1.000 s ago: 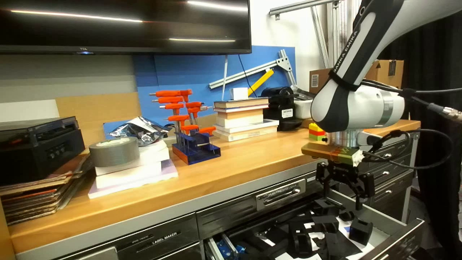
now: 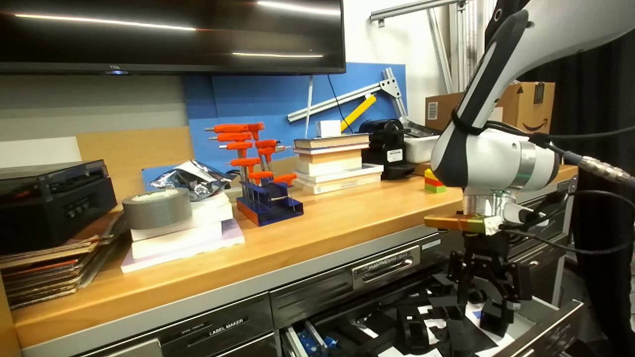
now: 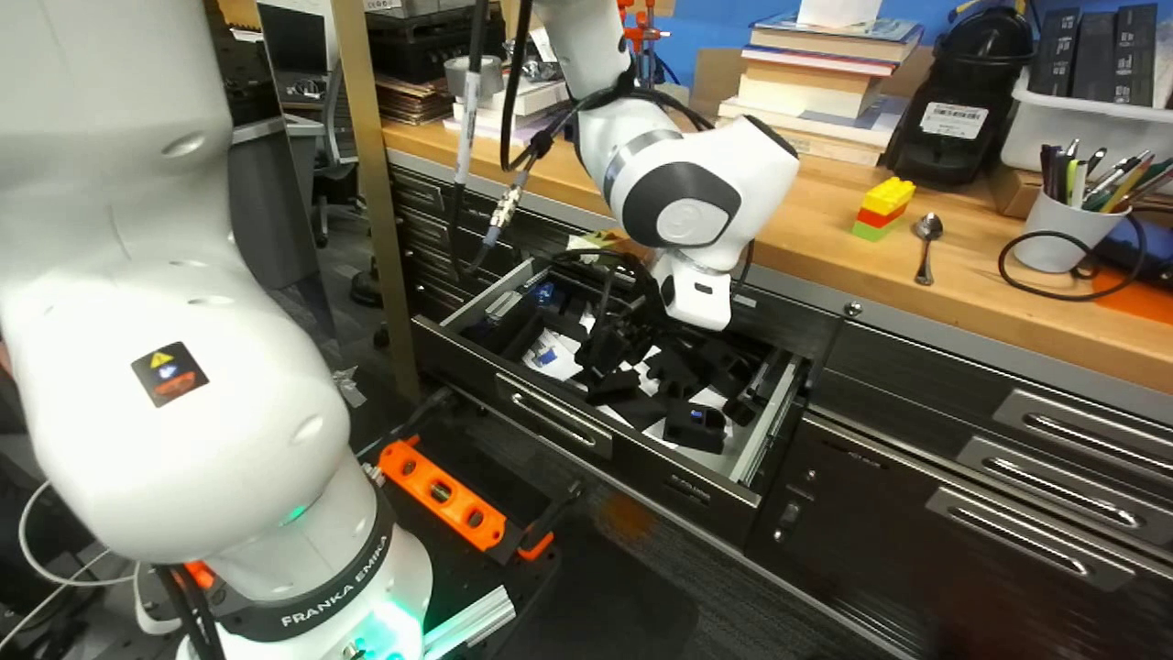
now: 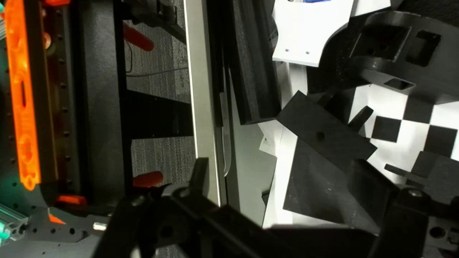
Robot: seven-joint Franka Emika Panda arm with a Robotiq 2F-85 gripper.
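Note:
My gripper (image 2: pixel 483 304) hangs low over the drawer of black parts, pointing down with its fingers spread. In the wrist view the gripper has one finger (image 4: pixel 199 176) over the drawer's front edge and the other finger (image 4: pixel 370 189) over the black pieces. Nothing is held between them. Below the gap lie a flat black plate (image 4: pixel 327 127) and white paper (image 4: pixel 275 202). A black block (image 2: pixel 494 316) appears close to one finger in exterior view 1; contact cannot be judged. In exterior view 2 the gripper blends into the dark parts.
The drawer front (image 3: pixel 616 440) stands pulled out below the wooden counter (image 2: pixel 333 214). On the counter are a stacked block (image 3: pixel 882 209), a spoon (image 3: pixel 926 244), books (image 2: pixel 336 163) and a hex-key stand (image 2: pixel 268 199). An orange level (image 3: pixel 440 493) lies by the robot base.
The arm has come down, bringing my gripper from above the drawer to lower down, still above the black parts, slightly to the right in exterior view 1. The fingers remain open.

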